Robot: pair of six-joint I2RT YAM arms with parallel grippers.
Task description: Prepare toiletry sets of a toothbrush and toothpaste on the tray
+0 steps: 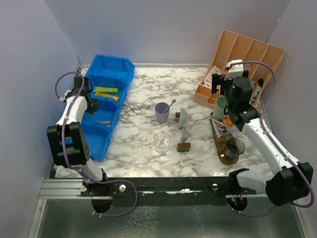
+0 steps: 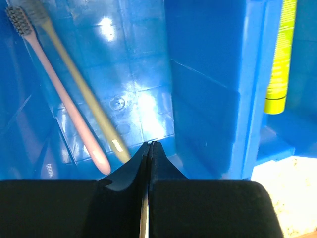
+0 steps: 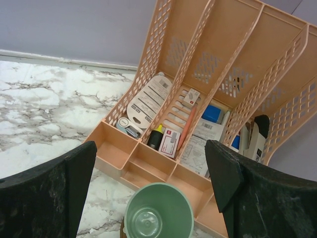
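My left gripper is shut with nothing between its fingertips, above a compartment of the blue bin [image 1: 100, 140]. Just left of the tips, outside them, lies the grey-beige toothbrush [image 2: 88, 95], its head blurred at the upper left. Close beside it rests a pink toothbrush [image 2: 69, 106] with dark bristles. Across the divider shows a yellow toothpaste tube [image 2: 281, 62]. A brown wooden tray [image 1: 218, 141] stands at the right of the table. My right gripper is open and empty, near a green cup [image 3: 185, 206].
An orange slatted organizer [image 3: 111, 144] holding small packages leans at the back right. Mid-table are a purple cup [image 1: 161, 113] with a spoon and a clear glass [image 1: 162, 141]. Marble stretches clear between bin and cups.
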